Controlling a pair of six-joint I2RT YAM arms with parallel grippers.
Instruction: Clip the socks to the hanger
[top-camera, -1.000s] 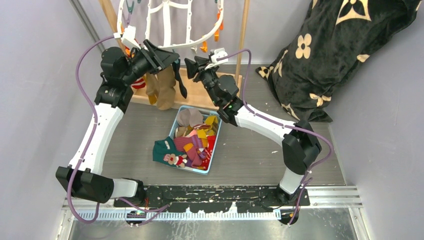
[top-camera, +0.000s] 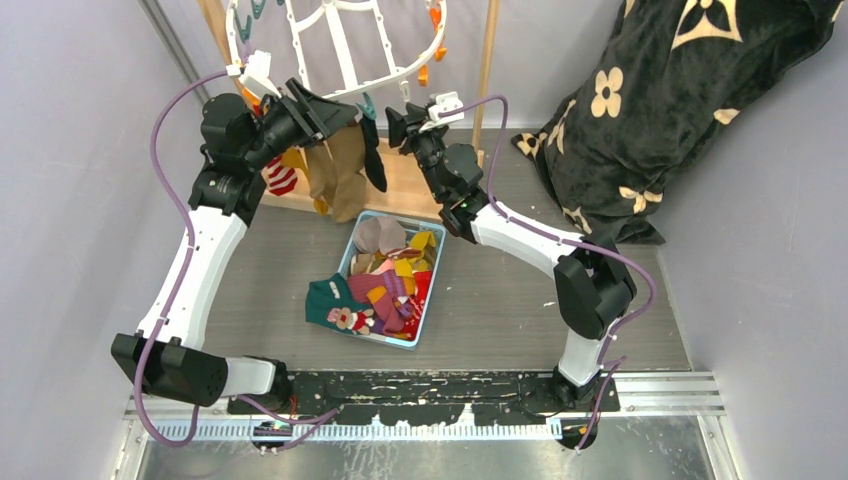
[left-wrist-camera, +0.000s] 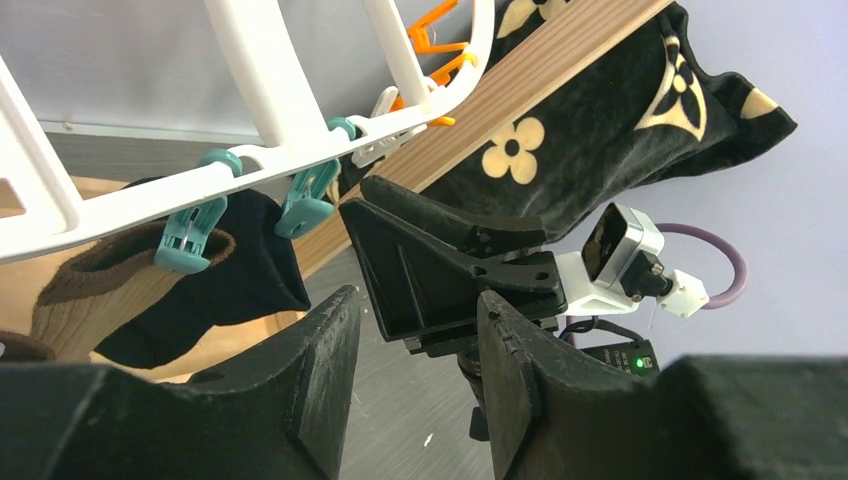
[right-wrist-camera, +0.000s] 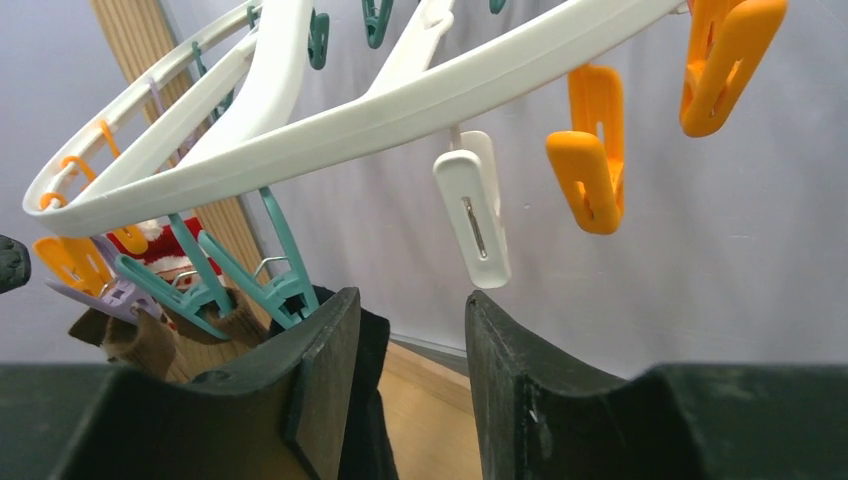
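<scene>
Socks hang from the white hanger (right-wrist-camera: 330, 135): brown ones (top-camera: 335, 175) and a dark one (top-camera: 374, 160), under teal clips (left-wrist-camera: 185, 245). A white clip (right-wrist-camera: 474, 225) and orange clips (right-wrist-camera: 585, 170) hang without socks in the right wrist view. My left gripper is open beside the hanger, nothing between its fingers. My right gripper is open just below the white clip, also empty. A blue bin (top-camera: 431, 300) of loose socks sits on the floor.
A wooden stand (top-camera: 408, 195) is behind the hanging socks. A large black patterned cushion (top-camera: 660, 110) fills the back right. Grey floor (top-camera: 500, 310) is clear right of the bin.
My right gripper has shifted slightly to the right and back. The hanger's clips and hanging socks have swung a little rightward. The left arm looks unmoved.
</scene>
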